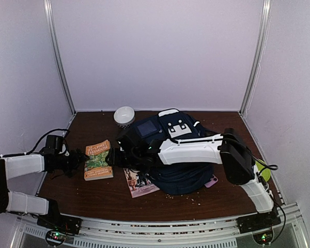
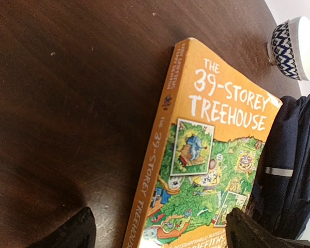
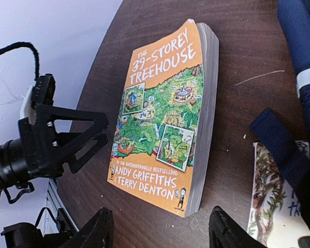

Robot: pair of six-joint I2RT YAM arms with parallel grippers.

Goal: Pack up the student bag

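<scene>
An orange and green book titled The 39-Storey Treehouse [image 1: 97, 161] lies flat on the left side of the dark table. Close to its left edge, my left gripper [image 1: 81, 159] is part open, and the book's spine shows between its fingertips. From the other side my right gripper reaches in, open and empty, near the book's right edge. The navy backpack [image 1: 182, 175] lies to the right, partly covered by my right arm. A second, thinner book [image 1: 139, 185] sticks out beside the bag's lower left.
Behind the book stands a white patterned bowl [image 1: 124, 115]. A green plate [image 1: 264, 169] sits at the far right, mostly behind the right arm. A pink item [image 1: 211, 181] peeks from under the bag. Crumbs dot the front.
</scene>
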